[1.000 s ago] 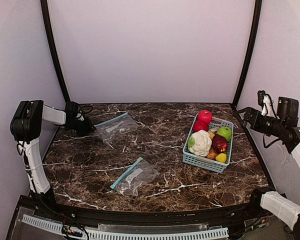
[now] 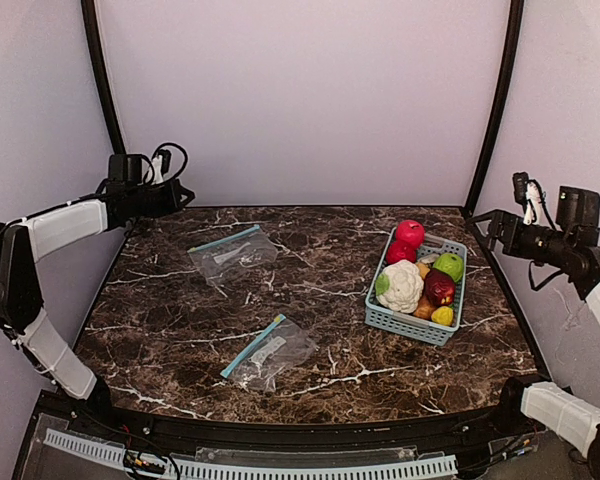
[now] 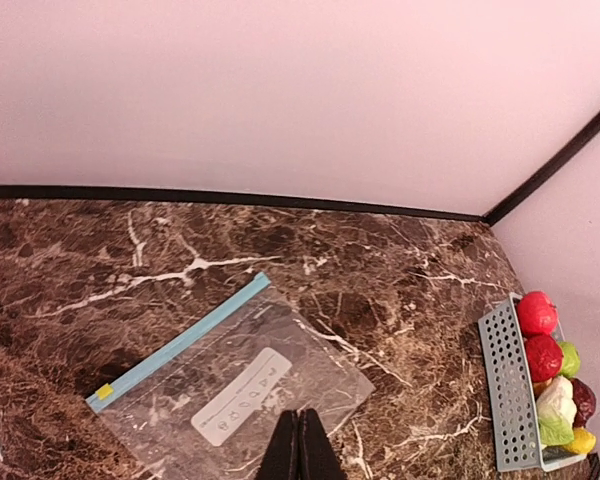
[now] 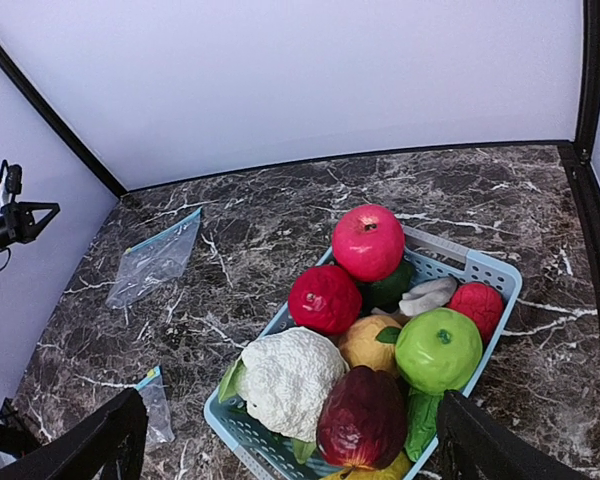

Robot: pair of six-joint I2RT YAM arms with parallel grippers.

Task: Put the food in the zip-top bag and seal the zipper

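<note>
The upper-left zip-top bag (image 2: 234, 258) lies flat on the table, its blue zipper strip (image 3: 180, 342) carrying a yellow slider (image 3: 104, 391) at one end. My left gripper is raised above the table, fingers together with nothing between them, apart from that bag. Nearer the front lies a second clear bag (image 2: 272, 356) with a blue strip. A blue basket (image 2: 405, 324) on the right holds the food: a white cauliflower (image 4: 292, 384), a green apple (image 4: 439, 349), two red fruits and several other pieces. Over the table's right edge my right gripper is open and empty, its fingers wide apart.
Bare marble table (image 2: 320, 260) stretches between the bags and the basket. Pale walls (image 2: 310, 100) close in the back and both sides, with dark posts at the corners.
My left gripper has risen up off the table, away from the upper-left bag. Its fingers closed at the left end of the bag's blue zipper strip but didn't catch it, and they came up empty. That bag stays in place. The right arm has shifted slightly.
</note>
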